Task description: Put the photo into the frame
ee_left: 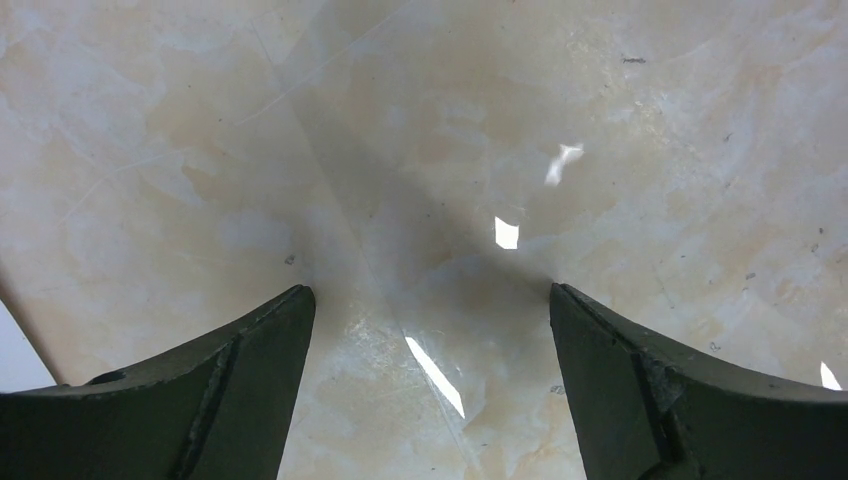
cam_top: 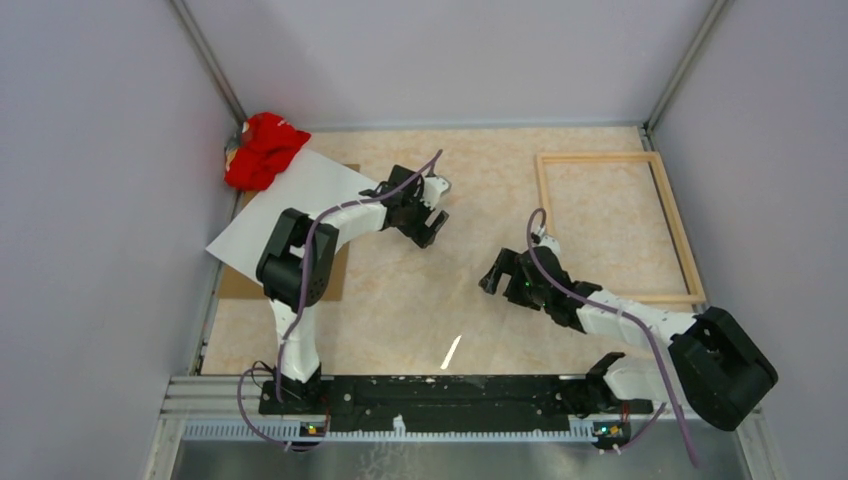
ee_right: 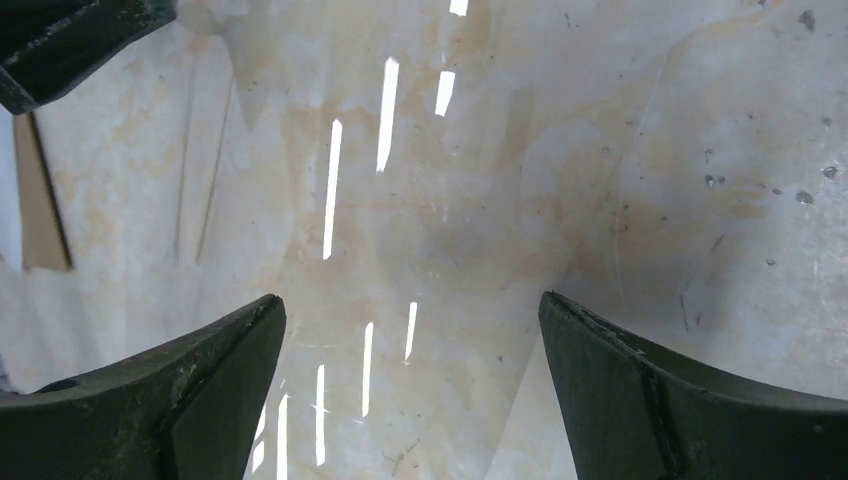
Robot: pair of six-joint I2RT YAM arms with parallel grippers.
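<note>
A pale wooden frame [cam_top: 680, 230] lies flat at the right of the table, bare tabletop showing through its opening. On the left, a large white sheet [cam_top: 300, 175] rests at a slant over a brown board [cam_top: 232, 285]; whether the sheet is the photo I cannot tell. My left gripper [cam_top: 432, 228] is open above the table, right of the sheet, its fingers [ee_left: 265, 345] apart with only tabletop between them. Near the centre, left of the frame, my right gripper [cam_top: 502, 288] is open and empty too, with its fingers [ee_right: 600, 345] wide apart.
A red cloth bundle [cam_top: 268, 150] touches the sheet's upper corner. Bright reflections and faint straight lines mark the central surface; I cannot tell whether a clear pane lies there. Grey walls close in the sides and back. Part of the left gripper shows in the right wrist view.
</note>
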